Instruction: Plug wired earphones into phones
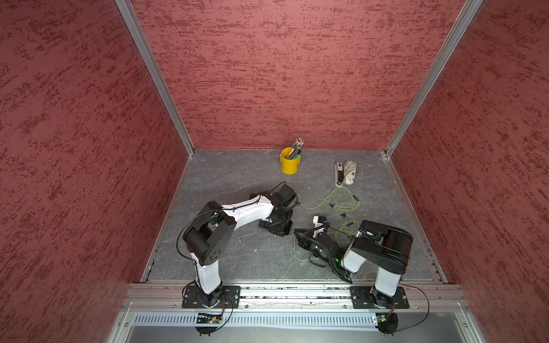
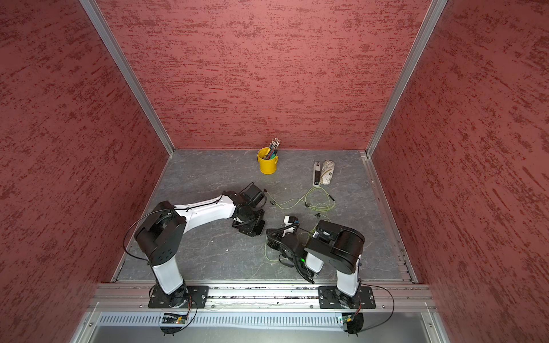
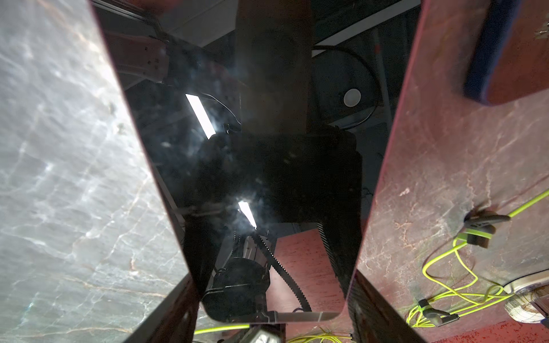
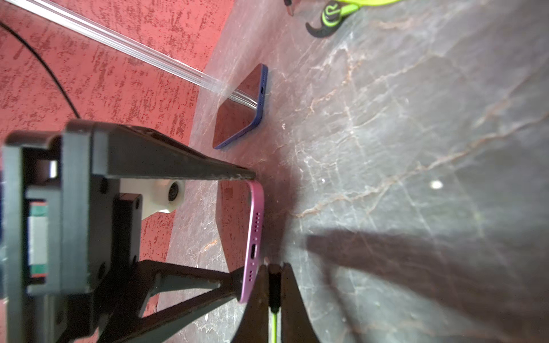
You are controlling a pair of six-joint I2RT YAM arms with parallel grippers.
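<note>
A pink-edged phone is clamped edge to edge in my left gripper; its dark glass fills the left wrist view. Its bottom edge, with a small port, faces my right gripper. That gripper is shut on the black earphone plug (image 4: 275,297), from which a green cable runs back. In the right wrist view the plug is near the port's edge, but whether they touch is hard to tell. A blue phone (image 4: 243,108) lies flat on the table beyond. Green earphone cord (image 1: 343,197) lies looped on the right side.
Toward the back stand a yellow bucket (image 1: 290,164) of pens and, further right, a grey remote-like object (image 1: 339,173) beside a pale patterned item (image 1: 350,171). The table's left part and front middle are clear.
</note>
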